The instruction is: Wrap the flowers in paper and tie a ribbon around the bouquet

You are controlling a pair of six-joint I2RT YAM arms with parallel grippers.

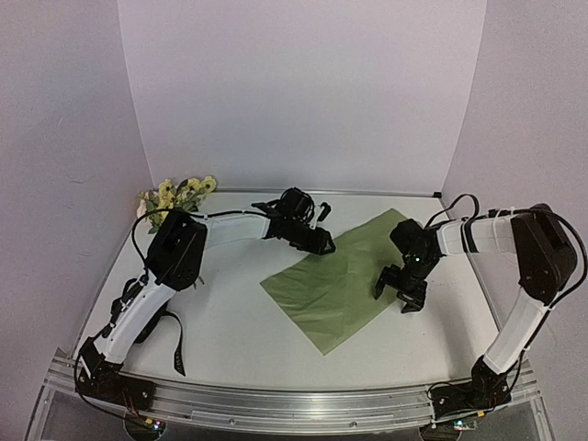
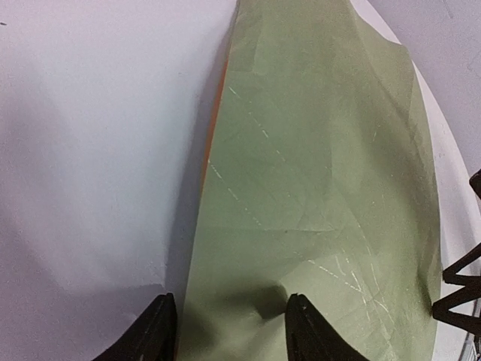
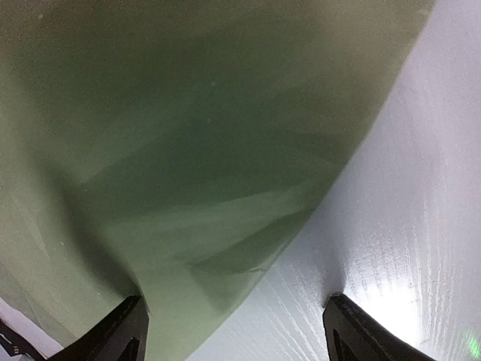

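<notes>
A green wrapping sheet (image 1: 335, 294) lies slantwise on the white table, creased and with its edges slightly raised in the left wrist view. My left gripper is open over the sheet's left edge, one finger beside that edge and the other above the sheet. Wider apart are the fingers of my right gripper, open across the sheet's right edge. Neither shows anything clamped. Yellow and white fake flowers (image 1: 188, 195) lie at the back left; the left arm hides most of their stems. A black ribbon (image 1: 179, 354) trails at the front left.
The left arm (image 1: 234, 228) spans the back left of the table, above the flower stems. White table is bare at the front right. Walls close in the back and sides, and a metal rail (image 1: 294, 404) runs along the front.
</notes>
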